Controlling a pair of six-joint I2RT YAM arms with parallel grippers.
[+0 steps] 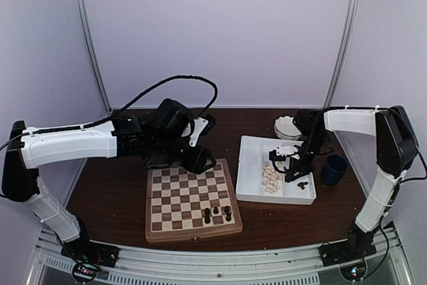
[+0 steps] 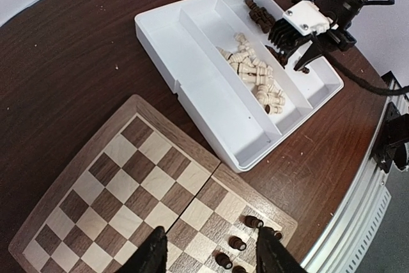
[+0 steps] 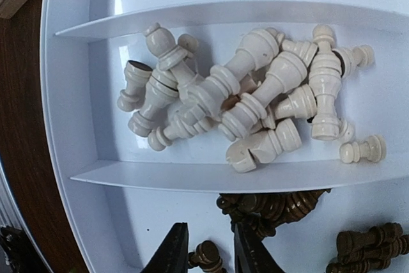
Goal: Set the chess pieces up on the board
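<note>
The wooden chessboard [image 1: 193, 236] lies flat in the middle of the table. Several dark pieces [image 2: 238, 243] stand at its near right corner. To its right is the white tray [image 1: 250, 178]. White pieces [image 3: 255, 94] lie heaped in its middle compartment, dark pieces [image 3: 281, 209] in the compartment beside it. My right gripper hangs open over the dark pieces' compartment, a small dark piece [image 3: 208, 255] showing between its fingers, apparently lower down. Above the board's far edge is my left gripper, its fingers apart with nothing held between them; dark pieces show below on the board.
A white bowl [image 1: 285, 127] stands behind the tray, a dark blue cup [image 1: 334, 169] at its right. The tray's dividers [image 3: 192, 177] and walls rise around the pieces. Bare table lies left of the board.
</note>
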